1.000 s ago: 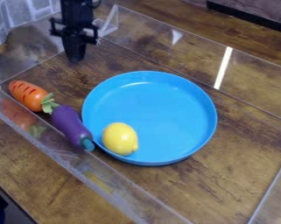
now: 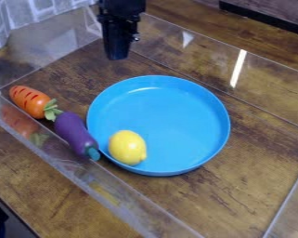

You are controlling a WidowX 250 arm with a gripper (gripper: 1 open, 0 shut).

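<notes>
My dark gripper point(image 2: 116, 37) hangs at the top of the camera view, above the bare wood behind the blue plate point(image 2: 176, 121); it is too dark and small to tell whether it is open or shut. A yellow lemon point(image 2: 127, 147) lies in the front left part of the plate. Left of the plate lie an orange toy carrot point(image 2: 30, 100) and, nearer the front, a purple toy eggplant point(image 2: 74, 132).
Clear walls point(image 2: 73, 175) border the wooden floor point(image 2: 251, 186) on several sides. The wood to the right of the plate and behind it is free.
My gripper has moved to the right across the back of the floor, from upper left toward the top middle. The plate, lemon, carrot and eggplant have stayed in place.
</notes>
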